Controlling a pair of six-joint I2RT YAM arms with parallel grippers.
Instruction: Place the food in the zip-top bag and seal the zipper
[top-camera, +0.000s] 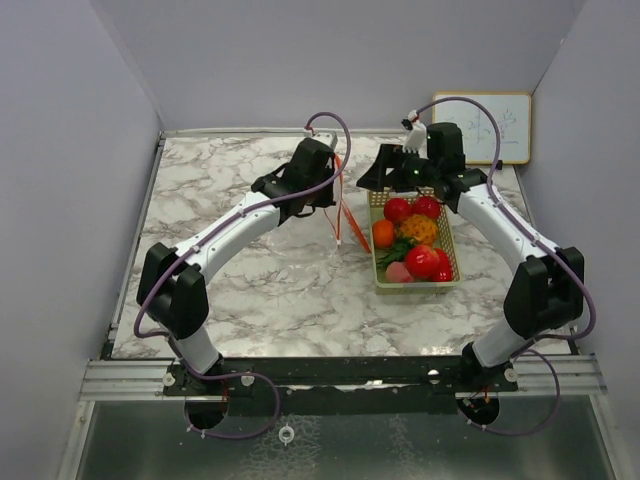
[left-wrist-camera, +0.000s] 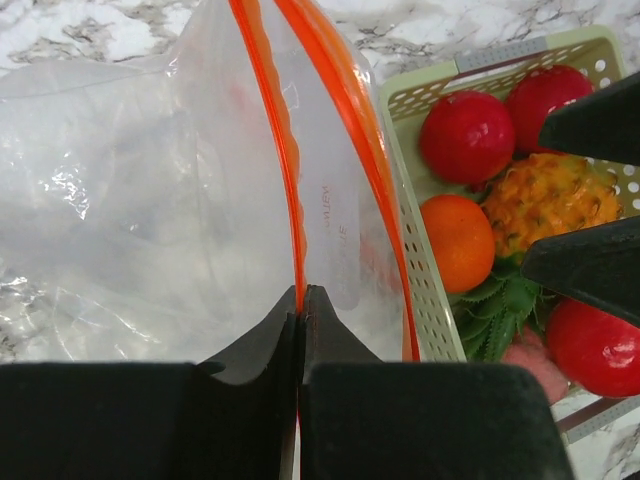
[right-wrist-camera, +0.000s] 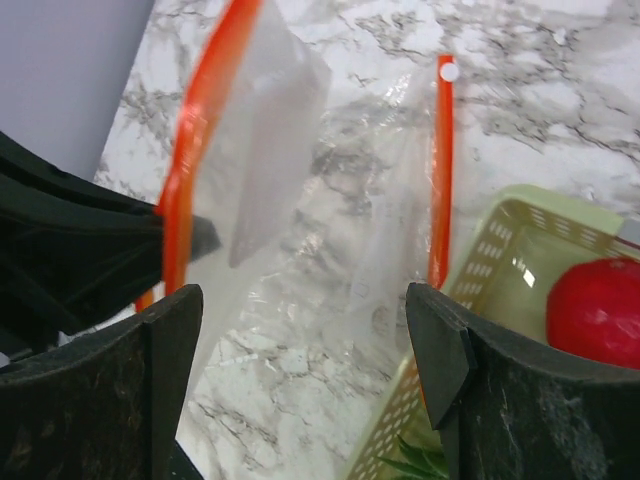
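Observation:
A clear zip top bag (top-camera: 305, 240) with orange zipper strips lies left of the basket. My left gripper is shut on one orange strip (left-wrist-camera: 268, 85) and holds that edge raised; the other strip (left-wrist-camera: 355, 110) stands apart from it. My right gripper is open, above the basket's far left corner, with nothing visible between its fingers. The basket holds the food: an orange (left-wrist-camera: 458, 243), a pineapple (left-wrist-camera: 550, 205), red round fruits (left-wrist-camera: 467, 137) and a pink fruit (top-camera: 398, 272). No food shows inside the bag.
The green perforated basket (top-camera: 415, 288) stands close against the bag's right side. A whiteboard (top-camera: 510, 125) lies at the back right. Bare marble table (top-camera: 280, 330) is free in front of the bag and at the left.

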